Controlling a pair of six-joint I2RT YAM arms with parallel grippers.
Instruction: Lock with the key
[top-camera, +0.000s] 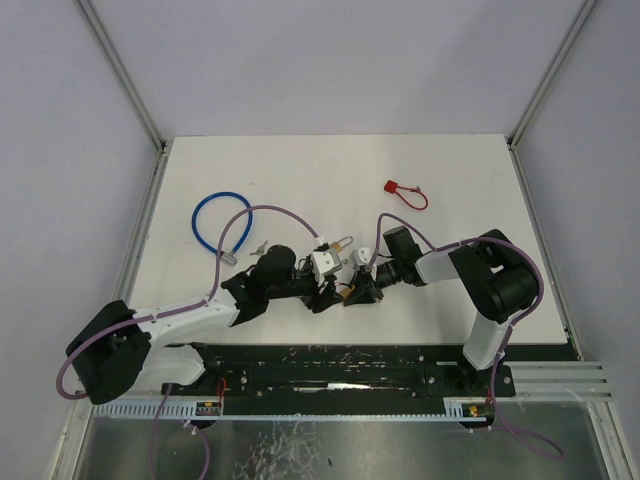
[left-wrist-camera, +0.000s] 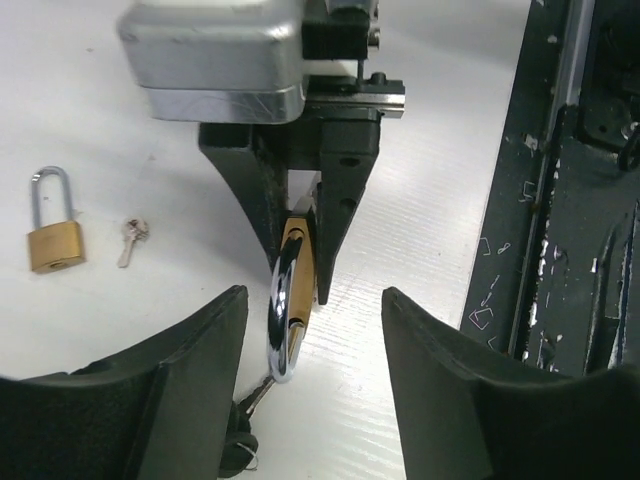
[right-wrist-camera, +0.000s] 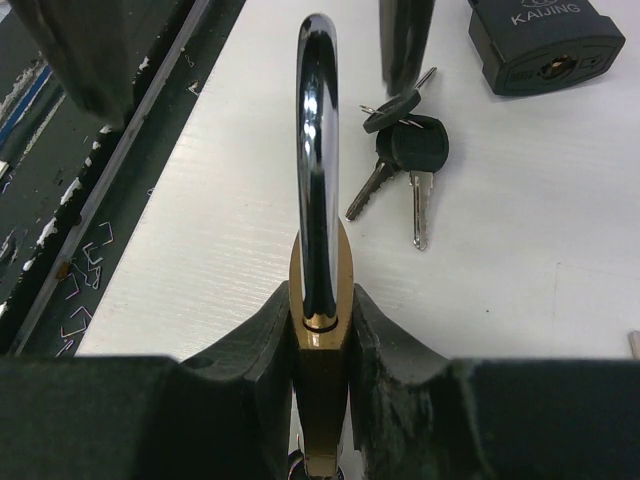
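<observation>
A brass padlock with a long shackle (right-wrist-camera: 319, 160) is upright in my right gripper, which is shut on its body, as both wrist views show. My left gripper is open just short of that padlock, its fingers on either side in the left wrist view. Black-headed keys (right-wrist-camera: 420, 150) lie on the white board below, near a black padlock (right-wrist-camera: 540, 45). Another brass padlock (left-wrist-camera: 56, 246) and a small silver key (left-wrist-camera: 133, 235) lie farther off.
A blue cable lock (top-camera: 215, 200) lies at the left of the board and a red padlock (top-camera: 391, 186) at the back right. The board's front edge borders a dark rail (top-camera: 330, 365). The back of the board is mostly clear.
</observation>
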